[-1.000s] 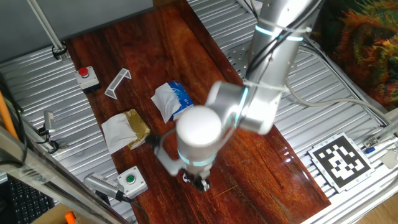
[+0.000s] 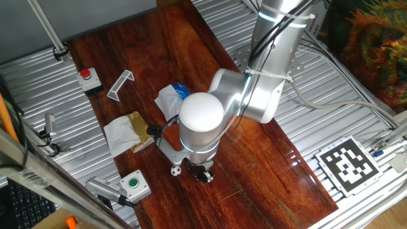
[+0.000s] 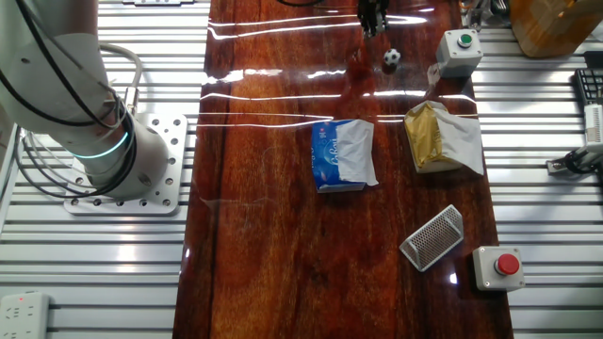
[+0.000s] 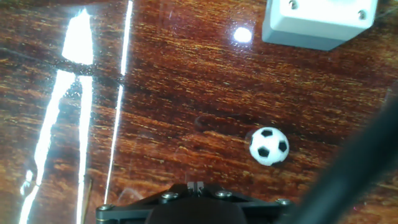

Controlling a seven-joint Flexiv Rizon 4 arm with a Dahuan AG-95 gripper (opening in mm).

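Note:
A small black-and-white football [image 4: 269, 146] lies on the wooden table, right of and ahead of my gripper in the wrist view. The fingertips look drawn together, with nothing showing between them. From the far side, the ball [image 3: 391, 57] appears just below and to the right of the dark gripper [image 3: 372, 24], apart from it. In exterior view 1 the ball [image 2: 176, 170] shows left of the gripper [image 2: 205, 178], close under the wrist camera bracket.
A green-button box [image 2: 134, 185] stands near the ball by the table edge. Two tissue packs, one blue [image 3: 341, 155] and one gold [image 3: 438, 137], lie near the table's middle, with a white perforated bracket [image 3: 433, 237] and red-button box [image 3: 499, 268] beyond. The table's right part is clear.
The arm shifted up and left in exterior view 1 over the last second. Meanwhile the ball moved a little left, away from the gripper.

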